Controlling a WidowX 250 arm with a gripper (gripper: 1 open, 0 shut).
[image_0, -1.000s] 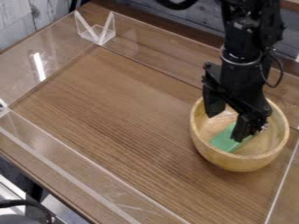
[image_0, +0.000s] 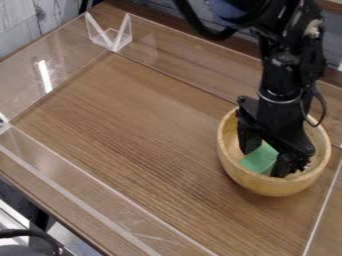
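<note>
The black gripper (image_0: 274, 140) reaches down into a yellow bowl (image_0: 235, 170) on the right of the wooden table, its fingers open around a green object (image_0: 258, 160) lying inside. The fingers partly cover the green object; whether they touch it I cannot tell.
A clear wooden surface (image_0: 120, 130) fills the middle and left. A clear V-shaped plastic holder (image_0: 110, 32) stands at the back left. The table's edges run along the left and right.
The gripper has moved lower into the bowl, over the green object, which is now more covered.
</note>
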